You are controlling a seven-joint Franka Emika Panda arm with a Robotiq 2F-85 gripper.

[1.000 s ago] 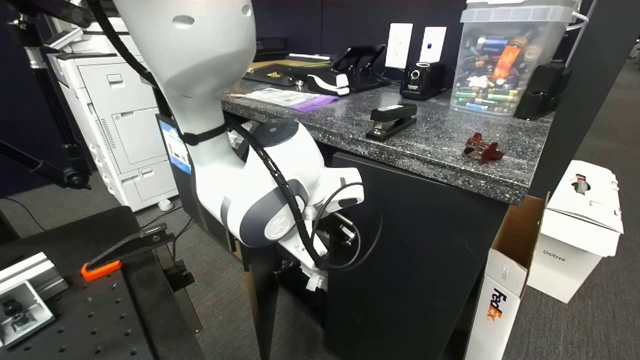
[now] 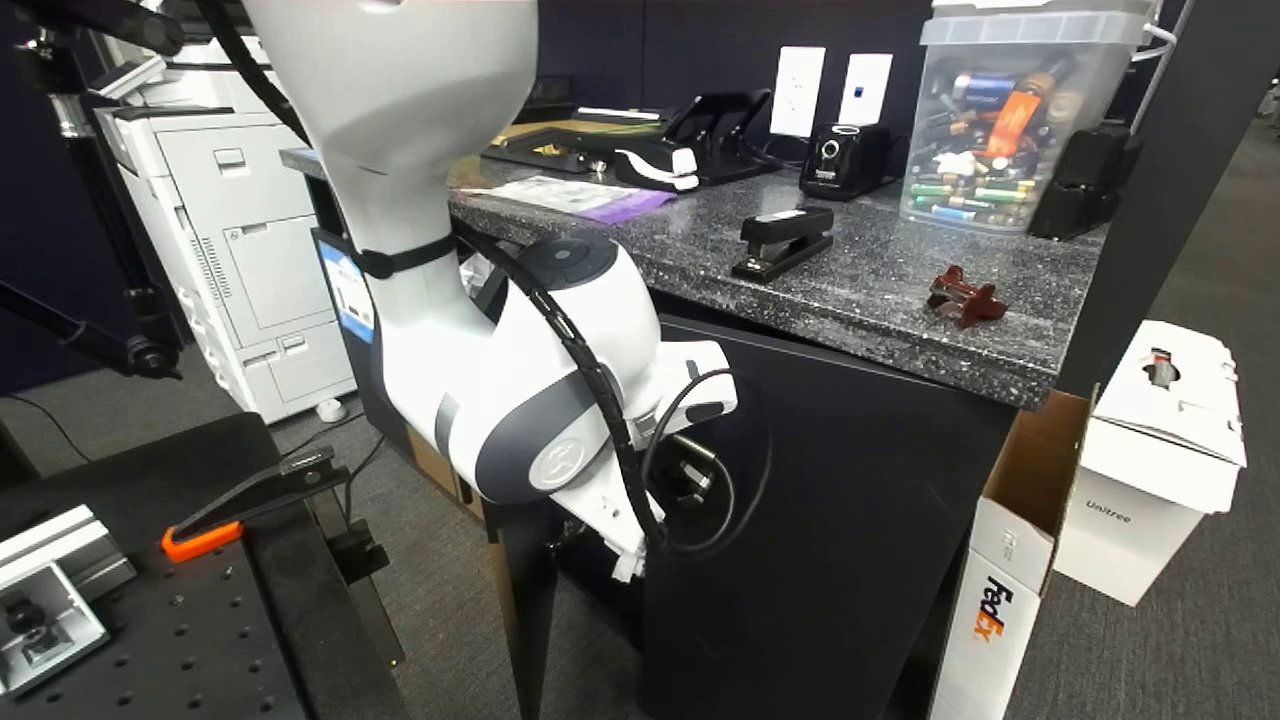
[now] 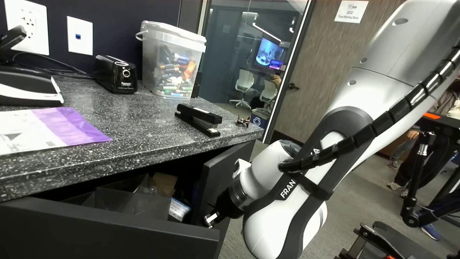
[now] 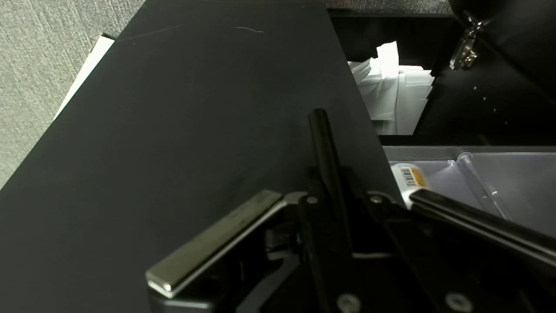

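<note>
A wide black panel (image 4: 198, 114) fills much of the wrist view, and in exterior view 1 the same kind of black panel (image 2: 828, 528) stands under the counter. Against it my gripper has its fingers drawn close together, with a thin dark bar (image 4: 320, 125) between them. The bar looks like a handle; its lower end and any fixing are hidden by the gripper. My arm hides the fingertips in exterior view 1. Exterior view 2 shows the gripper (image 3: 211, 220) low beside the panel's edge, too small to read its grip.
An open drawer (image 3: 107, 216) holds clear trays. White papers (image 4: 388, 86) lie in a dark compartment. On the counter (image 2: 876, 288) are a stapler (image 2: 783, 244), a dark red part (image 2: 963, 298) and a tub of batteries (image 2: 1020, 120). A FedEx box (image 2: 998, 600) stands at right.
The near top corner of the black panel has shifted slightly left in exterior view 1. My wrist has moved slightly right and down. Counter objects are unchanged.
</note>
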